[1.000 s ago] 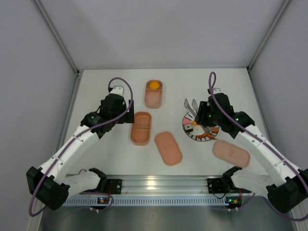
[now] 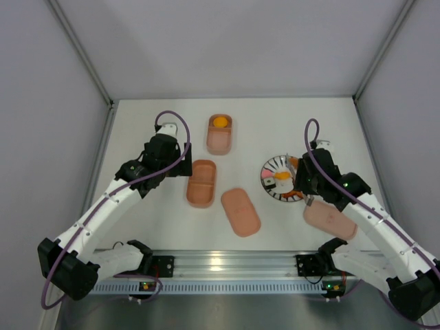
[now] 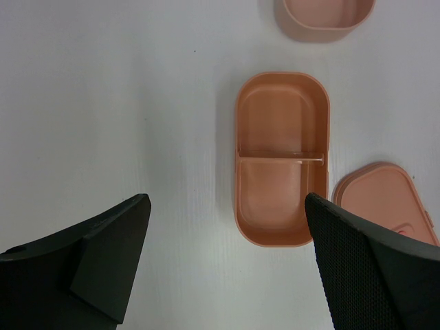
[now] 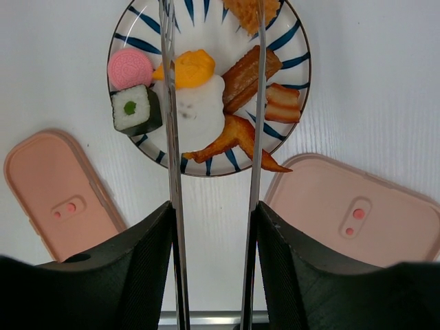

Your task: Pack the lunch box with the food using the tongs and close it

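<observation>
An empty lunch box (image 2: 201, 194) with a divider (image 3: 278, 159) stands below my open left gripper, nothing between its fingers. Behind it is a second lunch box (image 2: 219, 142), with an orange piece (image 2: 220, 122) in its back compartment. Over the patterned plate, my right gripper holds its fingers apart; two long metal strips (image 4: 256, 165) run along their inner sides, reaching over the food. On the plate (image 4: 142, 34) lie a fried egg (image 4: 199, 110), a yellow-orange piece (image 4: 196, 69), a sushi piece (image 4: 136, 110), bacon-like pieces (image 4: 242, 79) and a fried piece (image 4: 230, 137).
One pink lid (image 2: 240, 212) lies flat between the empty box and the plate; another lid (image 2: 331, 220) rests in front of the plate, to the right. A pink disc (image 4: 129, 68) sits on the plate's rim. The table's left and back right are clear.
My right gripper has moved right and nearer to the front, and the metal strips with it, turning slightly. The left arm, boxes and lids stay put.
</observation>
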